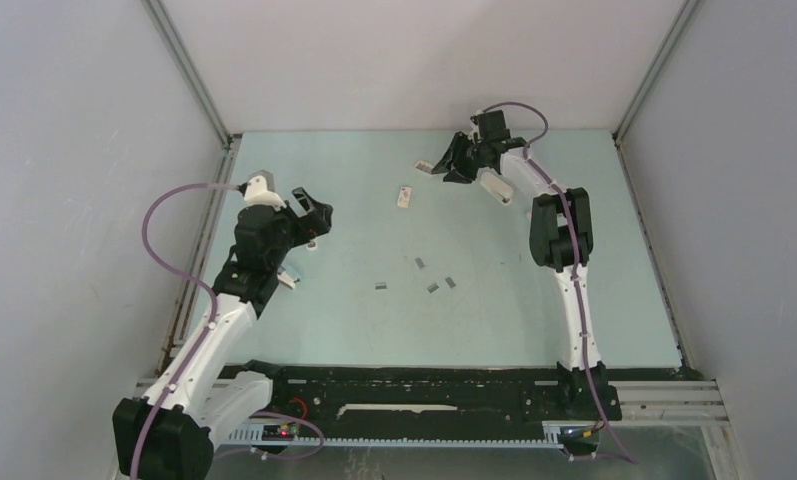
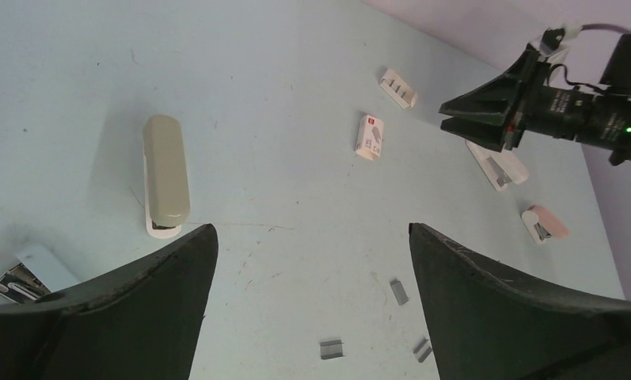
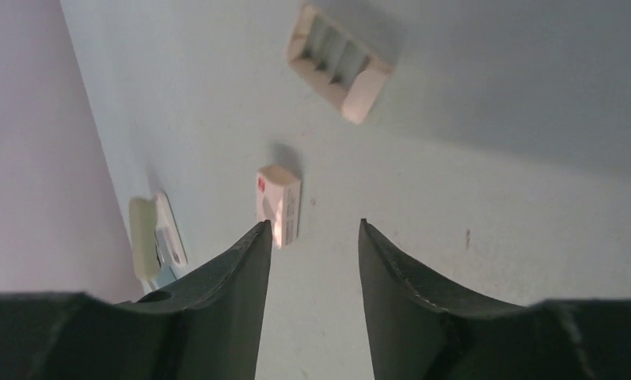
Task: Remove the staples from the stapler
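A beige stapler (image 2: 166,166) lies below my left gripper, which is open and empty. At the back right, my right gripper (image 1: 444,172) is partly open, empty, close beside a small white compartmented tray (image 3: 367,83). A white stapler (image 1: 497,187) lies under the right arm, and a pink stapler (image 2: 548,223) farther right, seen in the left wrist view. A blue-grey stapler (image 2: 49,267) lies at the left. A small white box (image 1: 404,197) with a red mark sits near the middle back.
Several small grey staple strips (image 1: 433,288) lie scattered on the lower middle of the table (image 1: 484,320). Walls bound the back and both sides. The front middle is mostly clear.
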